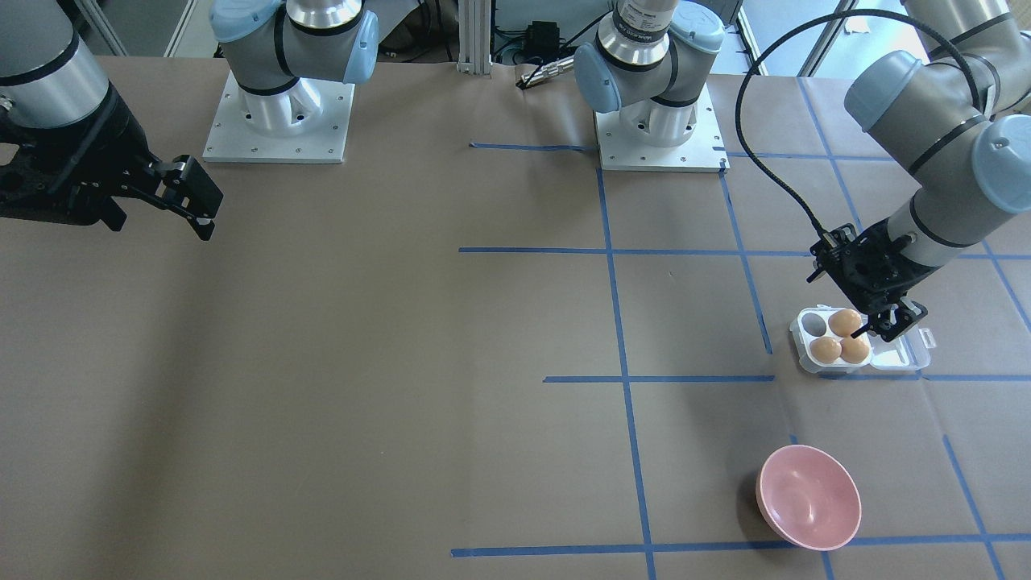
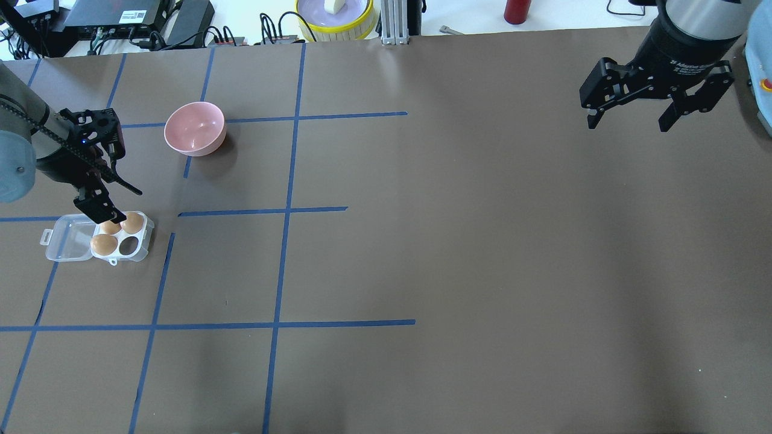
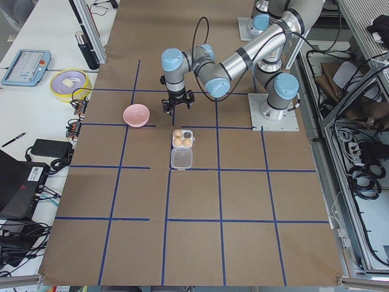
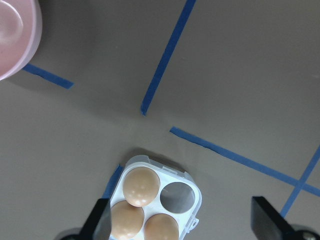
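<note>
An open clear egg box [image 3: 182,158] holds three brown eggs, with one slot empty; in the wrist view the eggs [image 4: 141,186] and the empty slot [image 4: 177,197] show at the bottom centre. A pink bowl [image 1: 808,497] stands apart from the box, at the top left of the wrist view [image 4: 12,35]. My gripper [image 1: 836,301] hangs above the egg box, tilted in the front view, with its fingertips at either lower side of the wrist view. It is open, with nothing between its fingers.
Another arm with a black gripper [image 2: 637,97] stands across the table, and more arm bases [image 1: 280,135] sit at the back edge. The middle of the table [image 2: 463,239], marked partly with blue tape, is clear.
</note>
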